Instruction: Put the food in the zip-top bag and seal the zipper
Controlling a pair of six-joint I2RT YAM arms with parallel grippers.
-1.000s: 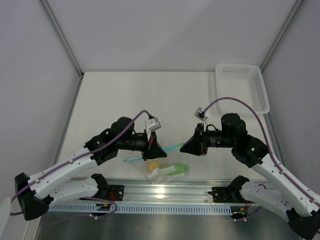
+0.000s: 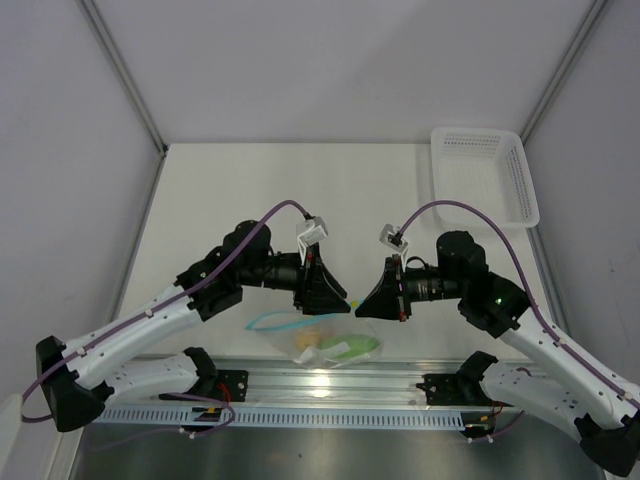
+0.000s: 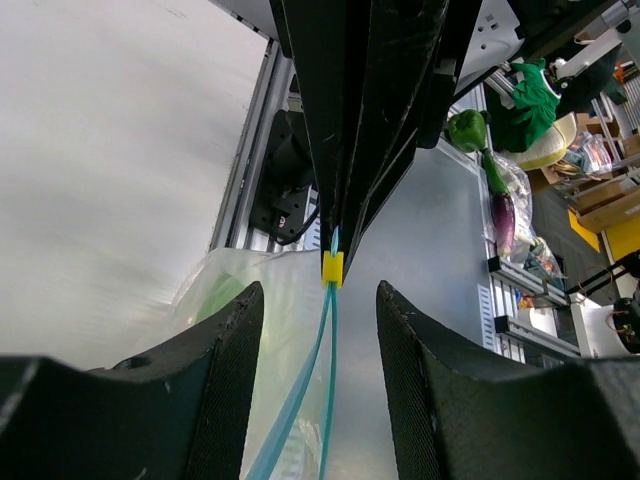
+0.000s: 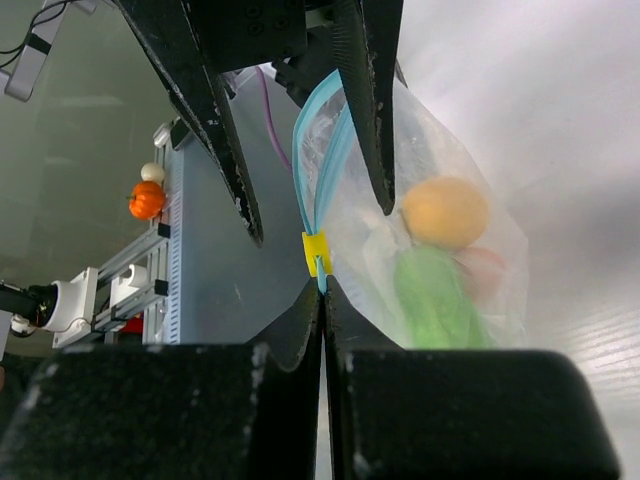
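The clear zip bag [image 2: 325, 350] lies at the table's front, holding an orange round food [image 4: 443, 210] and green food [image 4: 437, 300]. Its blue zipper strip [image 3: 290, 408] runs up to a yellow slider [image 3: 332, 268] [image 4: 314, 252]. My right gripper [image 2: 357, 310] is shut on the strip's end just beside the slider. My left gripper [image 2: 338, 305] stands open around the blue strip, fingertips apart on either side of it, close to the right gripper.
A white plastic basket [image 2: 483, 175] sits at the back right of the table. The back and middle of the white tabletop [image 2: 270, 190] are otherwise clear. The front metal rail [image 2: 320, 385] borders the bag.
My left gripper has opened and shifted right and up toward my right gripper. The right gripper has moved slightly left with the strip, and the bag shifted a little.
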